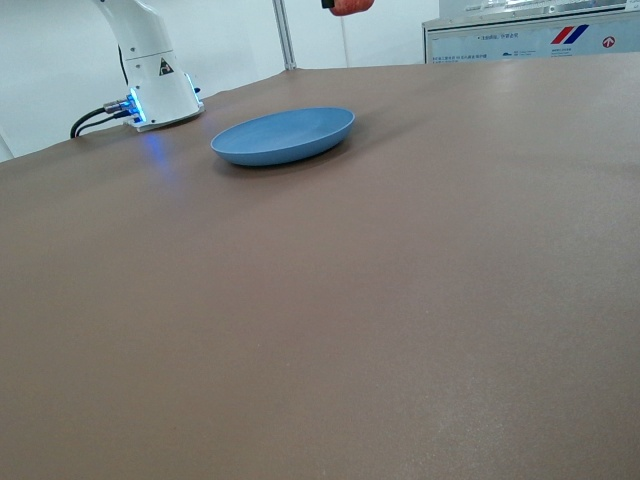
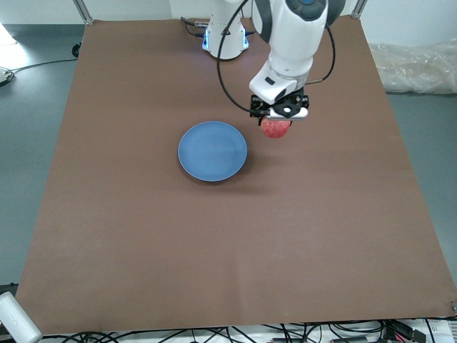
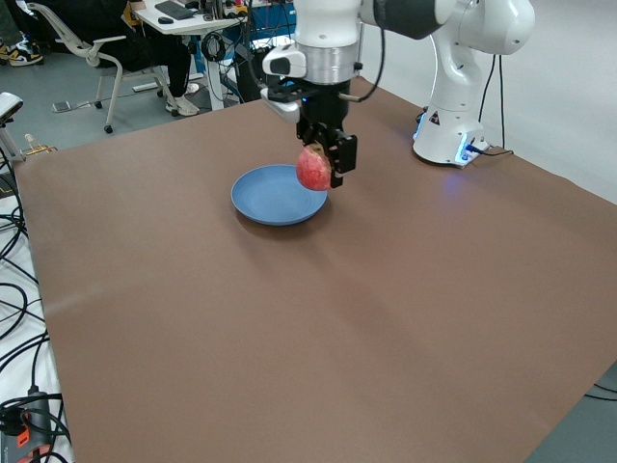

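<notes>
A red, apple-like fruit (image 2: 275, 128) hangs in my gripper (image 3: 317, 166), which is shut on it. In the left view it is right of and above the blue plate (image 2: 212, 151); in the right view it appears in front of the plate's back part, raised above the table. In the top view only the fruit's lower part (image 1: 352, 6) shows at the upper edge, higher than the plate (image 1: 283, 136), which lies flat on the brown table.
The arm's white base (image 2: 224, 44) stands at the table's back. The brown table (image 2: 228, 250) is otherwise clear. Cables run along its outer edge, and a person sits at a desk beyond it in the right view.
</notes>
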